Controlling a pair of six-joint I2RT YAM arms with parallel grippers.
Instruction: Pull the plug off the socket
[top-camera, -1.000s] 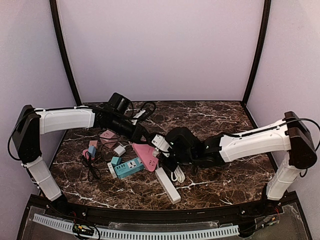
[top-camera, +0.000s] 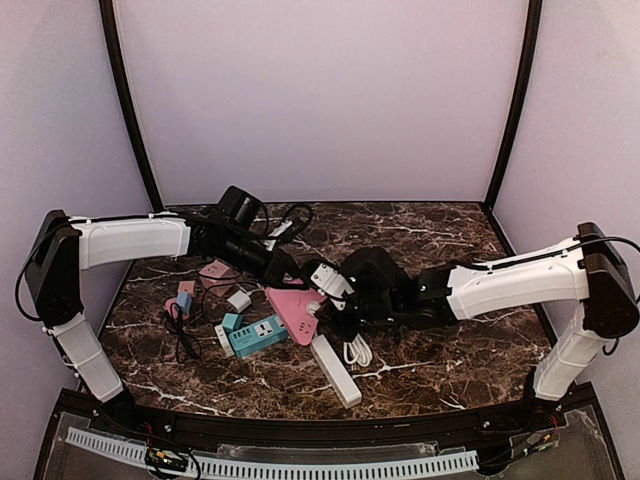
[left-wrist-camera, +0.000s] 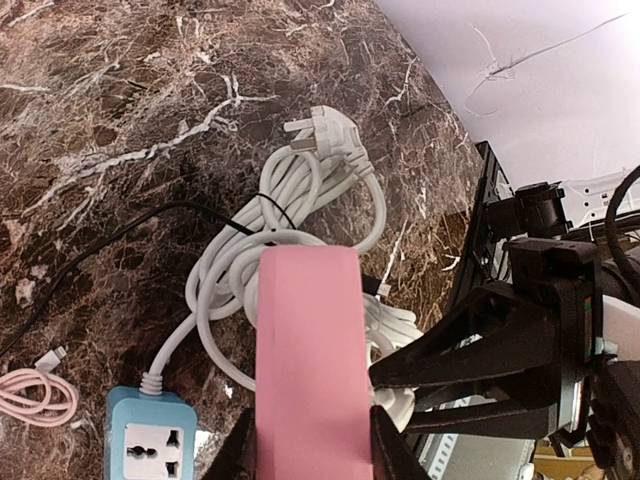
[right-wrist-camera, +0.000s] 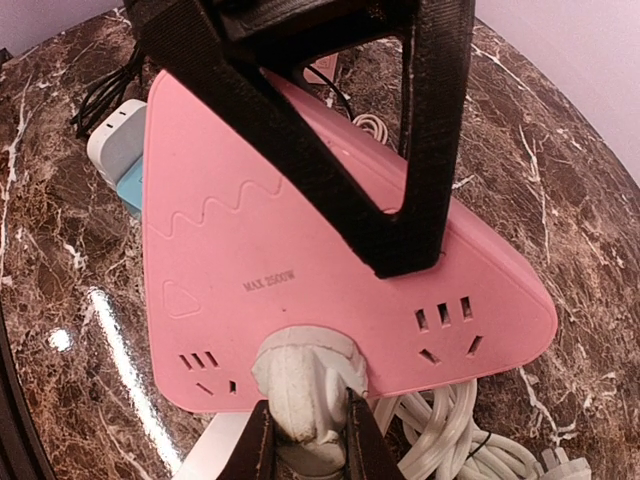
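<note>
A pink triangular socket (top-camera: 292, 315) is tilted up off the table, with my left gripper shut on it. In the left wrist view it shows as a narrow pink edge. My right gripper is shut on a white plug (right-wrist-camera: 305, 375), at the lower middle of the socket's printed face (right-wrist-camera: 230, 250). Socket holes show on both sides of the plug. Whether its prongs are still in the holes or just clear of them, I cannot tell, since the plug's base covers that spot.
A blue power strip (top-camera: 258, 335) and a long white strip (top-camera: 335, 370) lie in front. Coiled white cable with its own plug (left-wrist-camera: 330, 135) lies beneath the arms. Small blocks and cords sit at the left. The table's back right is clear.
My right arm has shifted slightly to the right over the last second, with the white plug in its fingers. The left arm and the pink socket look almost unmoved.
</note>
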